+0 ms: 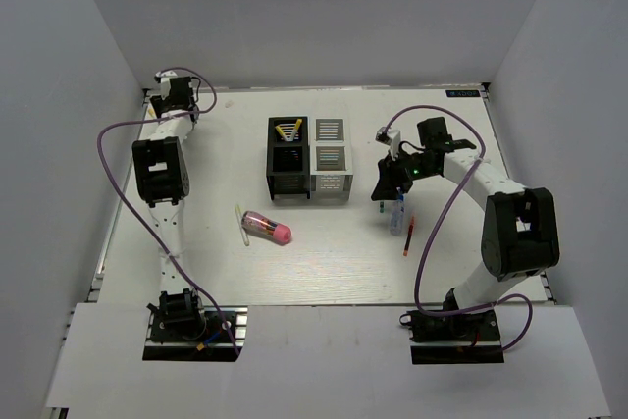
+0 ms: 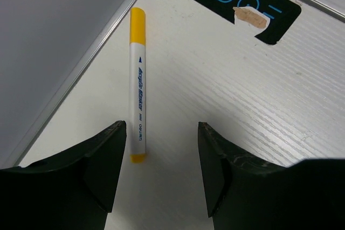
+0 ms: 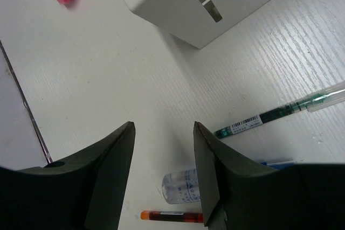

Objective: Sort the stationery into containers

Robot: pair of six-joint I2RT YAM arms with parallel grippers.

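Observation:
My left gripper is open at the table's back-left corner, over a white marker with yellow ends [image 2: 137, 82], nothing between its fingers. My right gripper is open over the right side, above a green pen [image 3: 275, 114], a clear blue item [image 3: 180, 187] and a red pen [image 3: 170, 216]. A black organizer [image 1: 287, 179] holding yellow items [image 1: 288, 130] and a white organizer [image 1: 332, 180] stand at the centre. A pink-capped pencil tube [image 1: 267, 228] and a pale pen [image 1: 241, 225] lie in front of them.
Walls border the table [image 1: 324, 267] on left, back and right; an edge strip runs beside the white marker. The front centre and the area left of the organizers are mostly clear.

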